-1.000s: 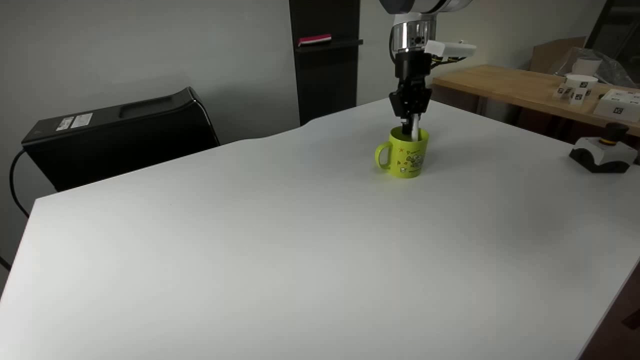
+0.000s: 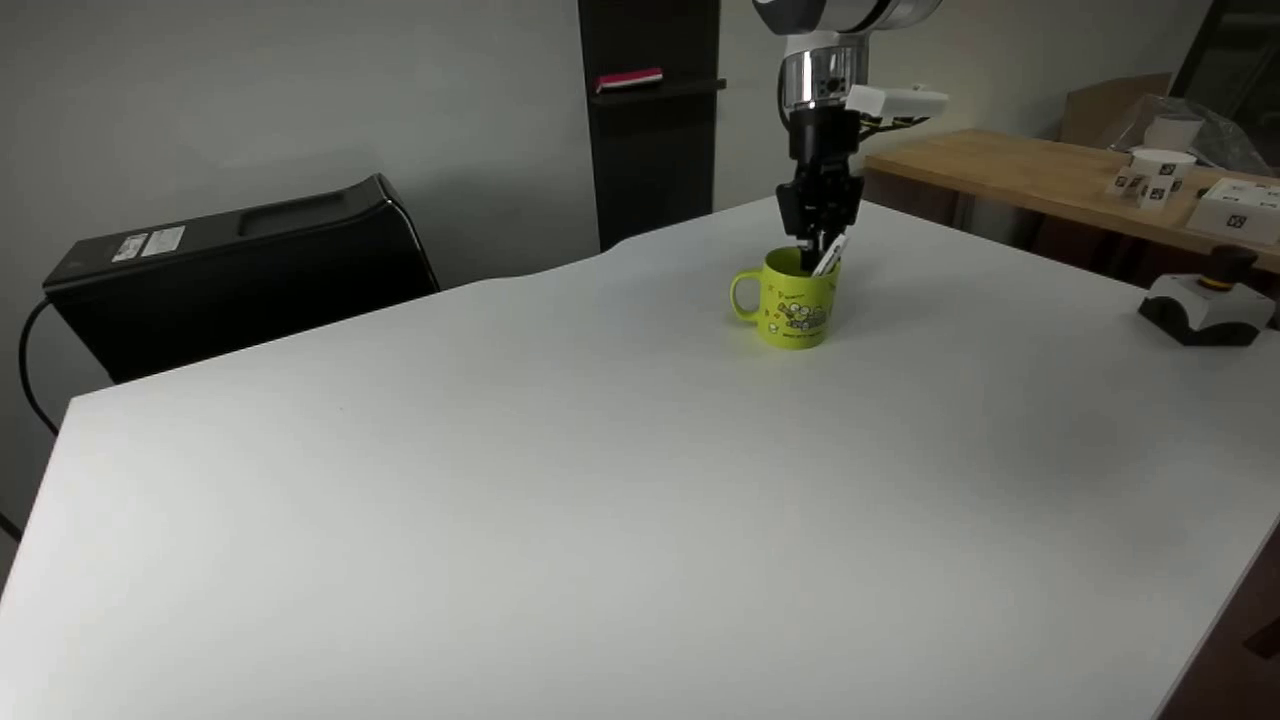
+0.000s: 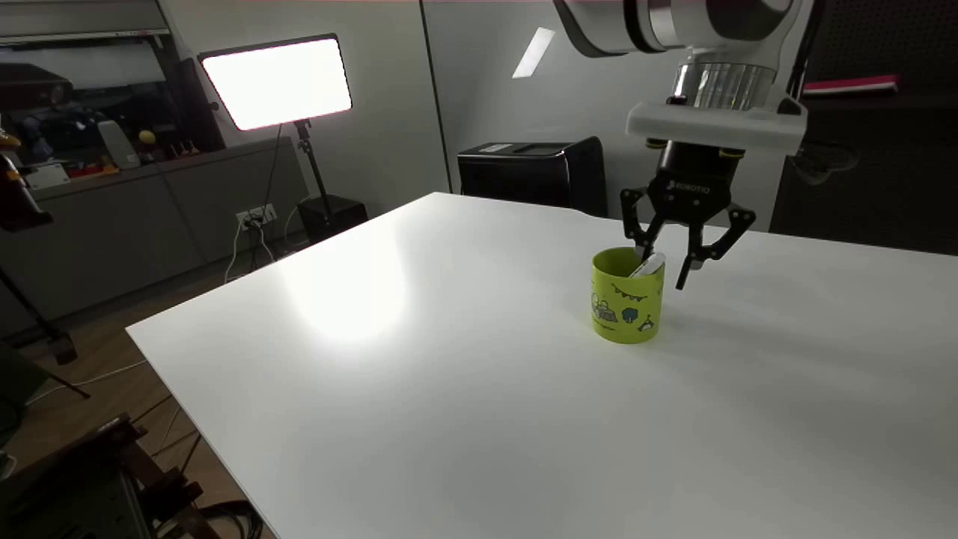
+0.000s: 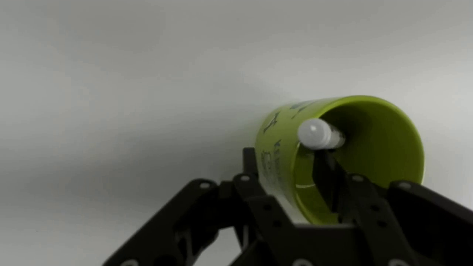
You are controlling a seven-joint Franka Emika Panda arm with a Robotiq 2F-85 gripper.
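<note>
A yellow-green mug (image 2: 792, 306) with printed figures stands upright on the white table, its handle to the left in exterior view 1. A white marker (image 4: 318, 135) leans inside it, its rounded end sticking out over the rim. My gripper (image 3: 662, 269) is at the mug's rim with its fingers apart. In the wrist view, one finger (image 4: 327, 179) reaches inside the mug beside the marker, and the other finger (image 4: 250, 160) is outside the wall. I see no grip on the marker; whether the fingers touch the mug is unclear.
Most of the white table (image 2: 480, 504) is bare. A black-and-white device with a dark knob (image 2: 1203, 300) sits at the right edge. Behind the table are a black case (image 2: 252, 264) and a wooden side table (image 2: 996, 162).
In exterior view 1 the mug has shifted left and slightly back, turning a little. The marker, nearly upright before, now leans to the right. My gripper has hardly moved.
</note>
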